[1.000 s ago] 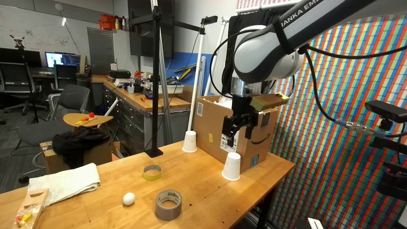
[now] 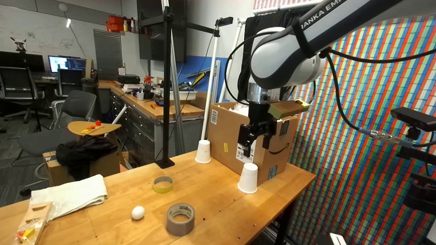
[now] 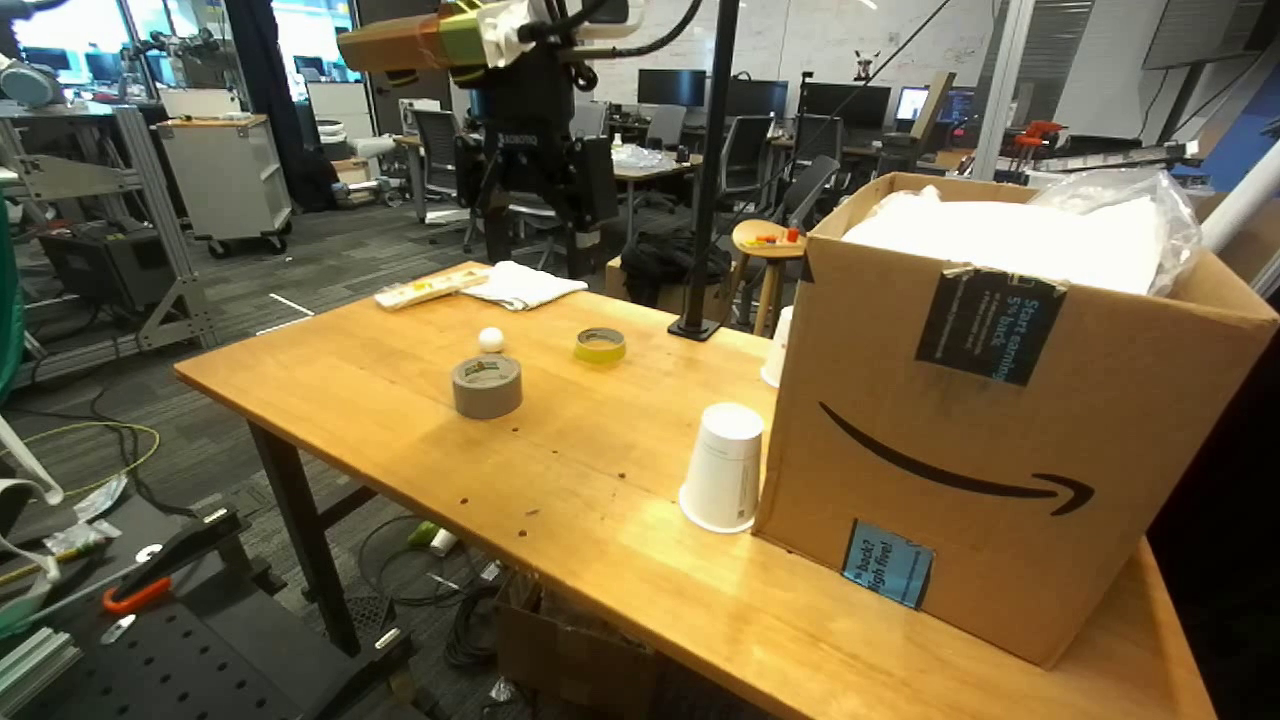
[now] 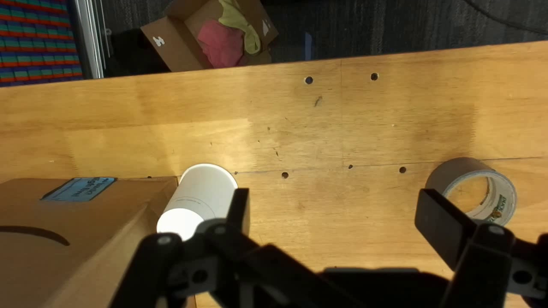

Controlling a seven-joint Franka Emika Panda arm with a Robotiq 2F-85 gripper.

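My gripper hangs above the table with its fingers wide apart and nothing between them. A white paper cup stands upside down below it, close against the cardboard box. Another inverted white cup sits farther back by the box's far side. On the open tabletop lie a grey tape roll, a yellow tape roll and a small white ball. In the wrist view the near cup shows just beyond the left finger, and the grey roll beyond the right one.
The tall cardboard box, filled with white packing, blocks one end of the table. A black post rises at the table's edge. A folded white cloth and a wooden tray lie at the other end. Mid-table are the two tape rolls and the ball.
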